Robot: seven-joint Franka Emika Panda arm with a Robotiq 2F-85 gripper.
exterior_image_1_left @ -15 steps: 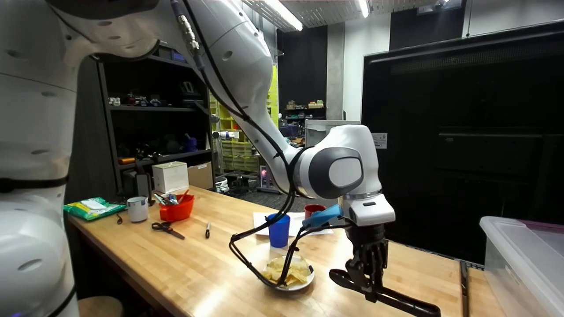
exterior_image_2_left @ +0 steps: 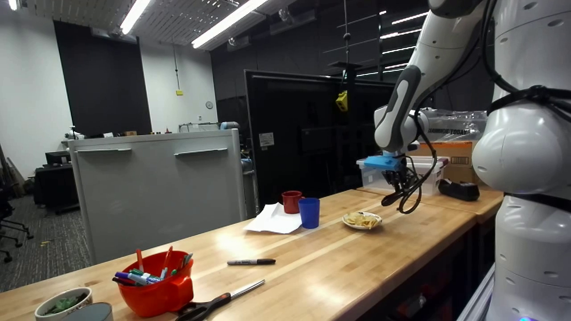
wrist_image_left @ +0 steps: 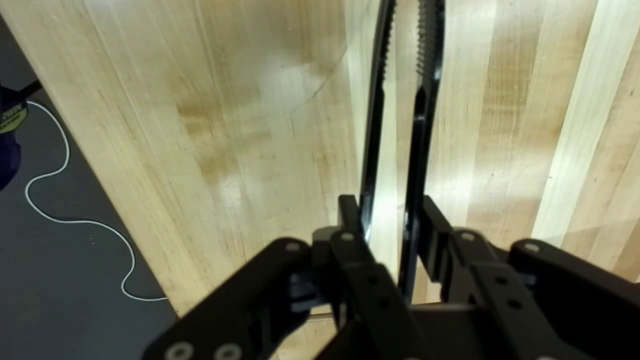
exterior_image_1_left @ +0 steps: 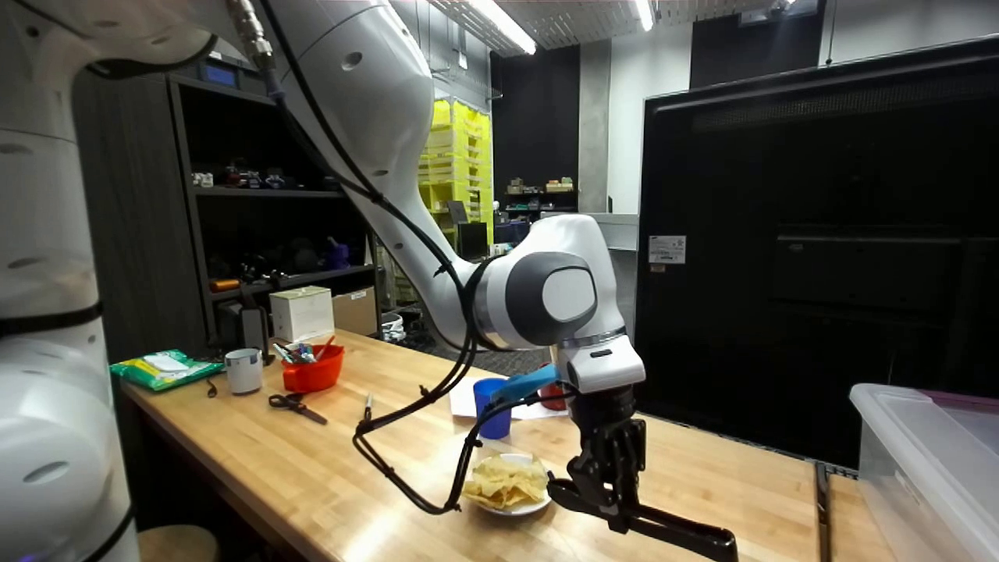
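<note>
Black tongs (wrist_image_left: pixel 373 132) are clasped by my gripper, one finger on each outer side of the two arms. In the wrist view the toothed tips point to the top edge, slightly apart, with nothing between them. Exterior view 1 has the gripper (exterior_image_1_left: pixel 613 501) above the table, the tongs (exterior_image_1_left: pixel 684 534) lying crosswise in it. Close by on the table is a white plate (exterior_image_1_left: pixel 535 509) with yellow chips (exterior_image_1_left: pixel 506 482). One end of the tongs comes near the plate's edge in that view; whether they touch cannot be told.
A blue cup (exterior_image_2_left: pixel 309 213), a red mug (exterior_image_2_left: pixel 291 201) and white paper (exterior_image_2_left: pixel 274 219) stand beyond the plate. Farther along are a marker (exterior_image_2_left: pixel 251 262), scissors (exterior_image_2_left: pixel 214 305) and a red pen container (exterior_image_2_left: pixel 155 291). A clear bin (exterior_image_1_left: pixel 927 468) stands at the other end.
In exterior view 1 the arm has moved left, bringing the held tongs nearer the chip plate. The tongs stay in my gripper.
</note>
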